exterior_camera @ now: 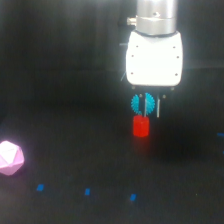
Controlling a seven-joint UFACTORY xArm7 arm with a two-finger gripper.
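Observation:
A teal gear-like piece with a toothed edge [137,105] sits just above or behind a red block [141,126]; whether the two touch is hard to tell. My gripper [151,108] hangs pointing down from the white arm end, its two thin fingers apart. One finger passes in front of the teal piece and the other is to its right, beyond its edge. I cannot make out anything held between them, nor the exact depth of the fingers against the piece.
A pink many-sided ball [10,157] lies at the left edge of the dark table [75,135]. Small blue marks dot the front of the table. Much of the left and front is clear.

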